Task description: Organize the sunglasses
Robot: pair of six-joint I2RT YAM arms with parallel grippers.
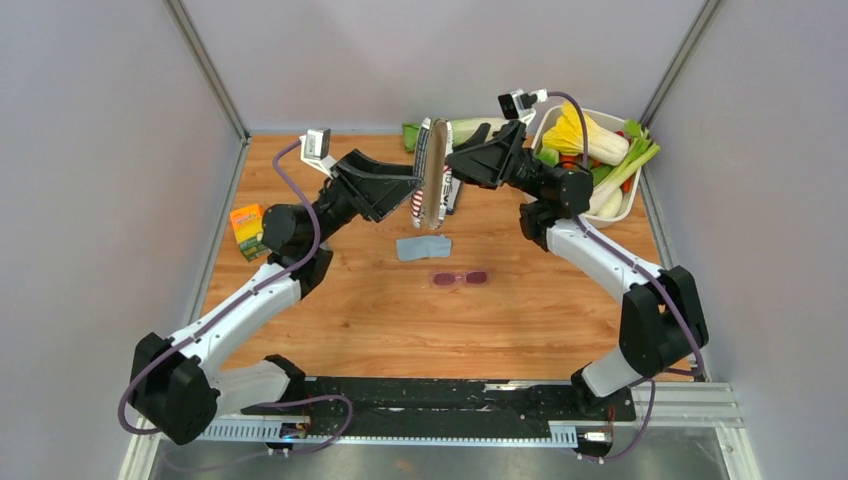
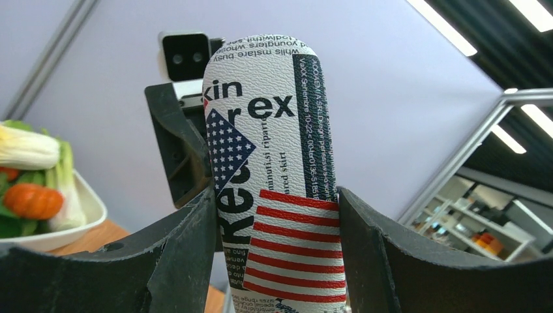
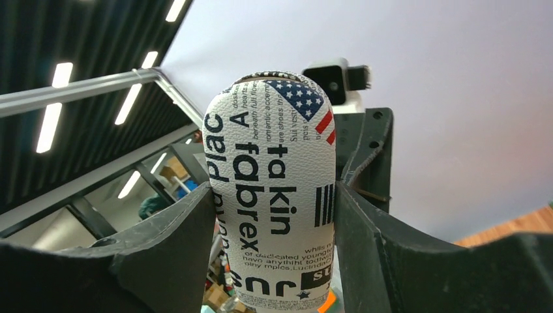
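Observation:
Held up above the table is a glasses case (image 1: 434, 172) with a printed text-and-flag cover, parted into two halves with its tan inside showing in the top view. My left gripper (image 1: 413, 188) is part open around the left half; its fingers (image 2: 195, 244) are at the sides of the flag-striped face (image 2: 277, 189). On the other half, my right gripper (image 1: 456, 165) is shut, with fingers (image 3: 358, 244) at both edges of the lettered face (image 3: 270, 189). Pink-lensed sunglasses (image 1: 460, 278) lie folded out on the table, below a light blue cloth (image 1: 423, 248).
A white basket of vegetables (image 1: 628, 205) stands at the back right. A long green vegetable (image 1: 478, 128) lies at the back, partly hidden by the arms. The yellow box (image 1: 250, 232) is at the left. The table's front (image 1: 430, 335) is clear.

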